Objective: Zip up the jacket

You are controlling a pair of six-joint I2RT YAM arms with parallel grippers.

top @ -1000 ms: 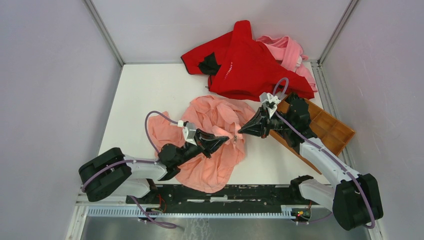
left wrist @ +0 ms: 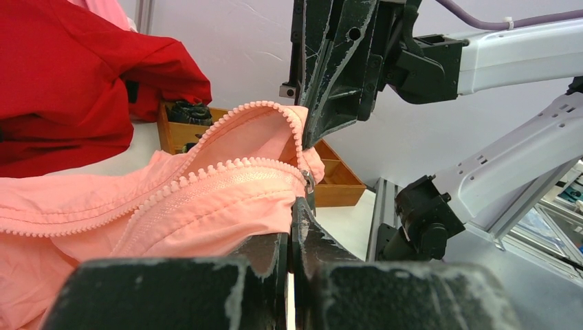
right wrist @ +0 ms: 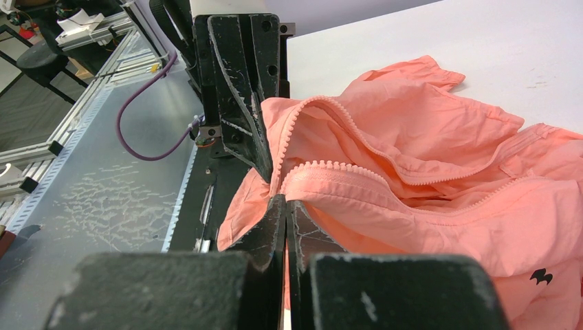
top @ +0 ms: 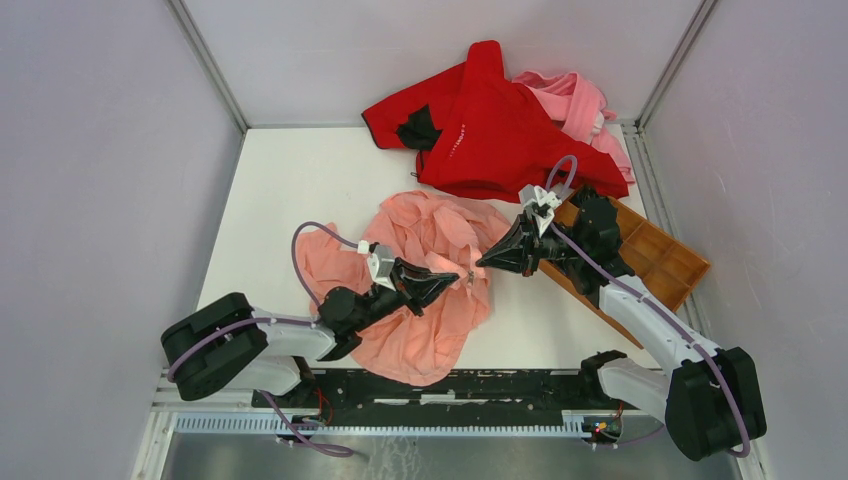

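Observation:
The salmon-pink jacket lies rumpled on the table, its toothed front edges raised in folds between my two grippers. Both rows of zipper teeth run together near a metal slider, and higher up they spread apart. My left gripper is shut on the jacket's edge, just below the slider. Coming from the right, my right gripper is shut with its tips against the fabric where the edges meet; whether cloth is pinched there cannot be made out. The left gripper's fingers stand close by in the right wrist view.
A red garment lies behind the jacket, with a pink cloth at the back right. The wooden tray sits beside and partly under the right arm. Bare white table shows at the back left.
The left arm's elbow shifted very slightly to the right over the last second. Jacket, right arm and both gripper tips look unchanged.

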